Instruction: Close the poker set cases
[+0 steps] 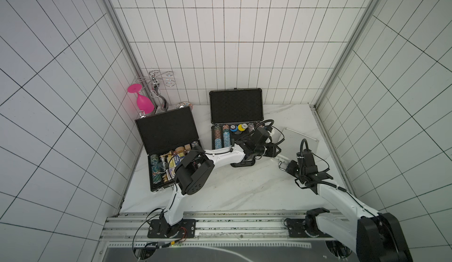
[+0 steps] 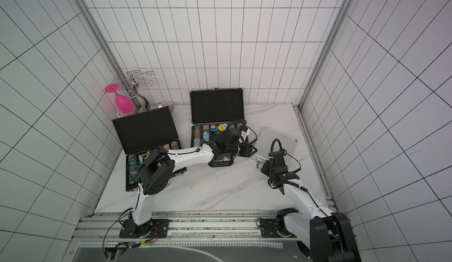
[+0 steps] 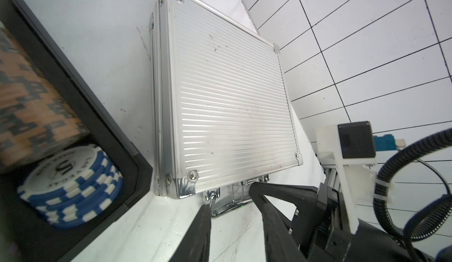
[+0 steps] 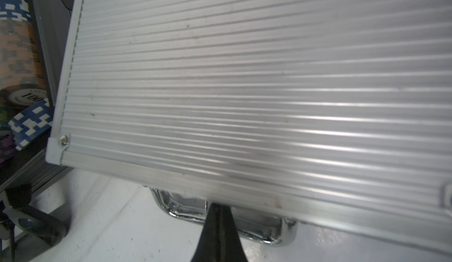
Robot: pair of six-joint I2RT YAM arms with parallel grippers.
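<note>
The silver poker case (image 3: 230,92) at the right of the table lies with its lid down, its handle (image 3: 230,209) and latches on the front side. In the left wrist view my left gripper is parted just in front of the nearer latch (image 3: 212,195), nothing between its fingers. My right gripper is shut at the case's front edge, over the handle, with nothing visible between its fingertips. The middle black case (image 1: 236,106) stands open, lid upright, partly hidden by my left arm. Another black case (image 1: 167,131) at the left also stands open, holding chips, a yellow-and-blue packet and other small items.
A pink glass (image 1: 144,102) and a curly metal stand (image 1: 157,87) are in the back left corner. My left arm crosses low over both open cases. Bare tabletop (image 1: 235,191) stretches along the front middle.
</note>
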